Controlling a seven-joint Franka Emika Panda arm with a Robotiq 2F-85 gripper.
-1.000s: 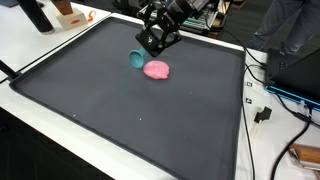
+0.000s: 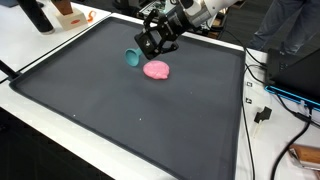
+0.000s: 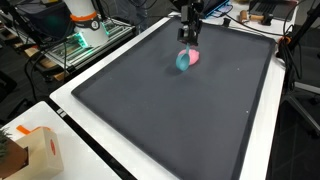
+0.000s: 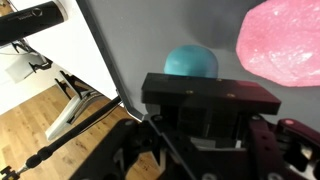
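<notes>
My gripper is at the back of the dark board, with its fingers shut on a teal cup. In exterior view 2 the teal cup shows just below the gripper. The wrist view has the rounded teal cup right beyond the black fingers, which hide the exact place of contact. Close by, to the right in exterior view 1, a pink lumpy object rests on the board; the gripper does not touch it.
The dark board is bare across its middle and front. Off its back left edge lies an orange and white item. A black clip-like item is on the white table at the right.
The teal cup has shifted slightly left along with the gripper, and the arm above has changed its pose. The pink object has stayed put.
</notes>
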